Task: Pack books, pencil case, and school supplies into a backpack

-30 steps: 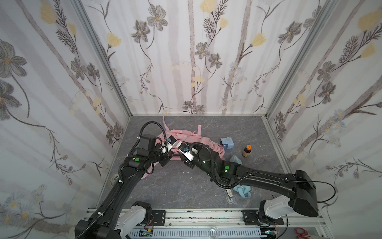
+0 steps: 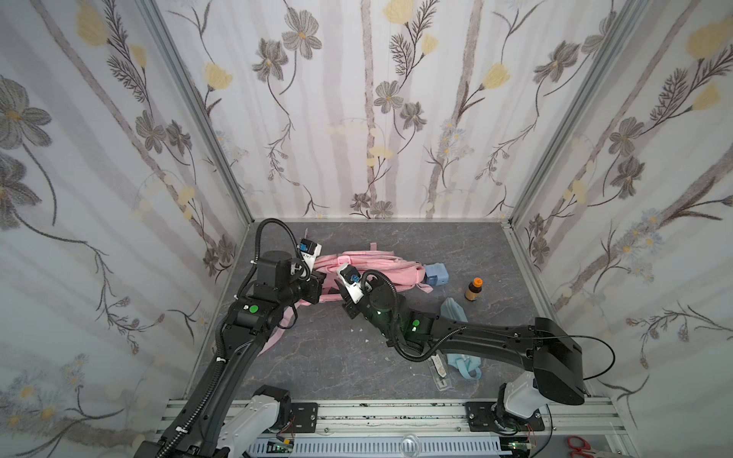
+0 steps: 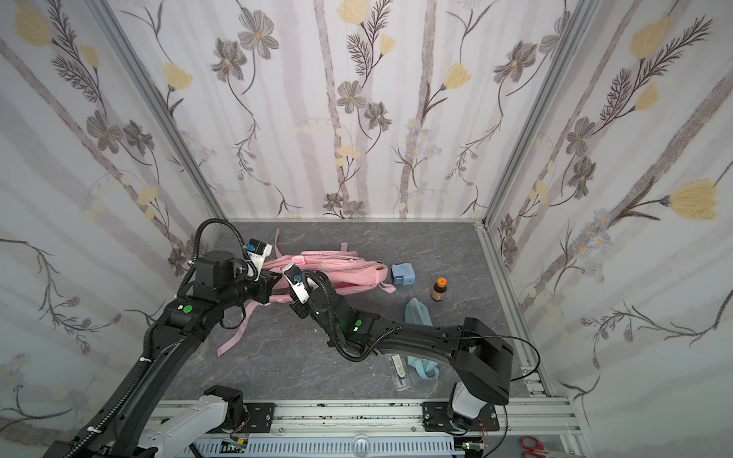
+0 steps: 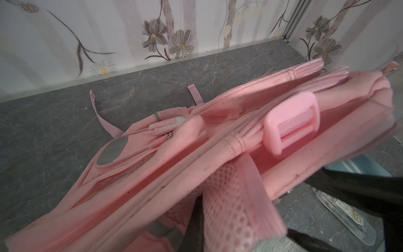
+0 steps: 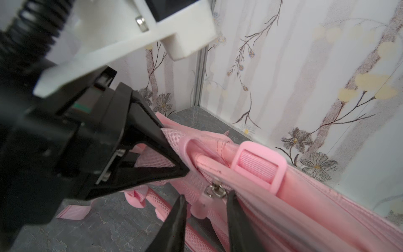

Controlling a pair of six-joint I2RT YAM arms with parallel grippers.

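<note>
The pink backpack lies at the back middle, its compartments partly open, with a pink buckle on top. My left gripper is shut on a pink mesh strap at the bag's left part, clearest in the wrist views. My right gripper is part open just in front, its fingers either side of a zipper pull below a metal ring; whether they touch it I cannot tell.
A light blue box and an orange-capped bottle stand to the right. A light blue pouch and a clear case lie partly under the right arm.
My left gripper has moved leftward with the bag, whose straps shifted too. My right gripper has moved slightly leftward since about a second ago.
</note>
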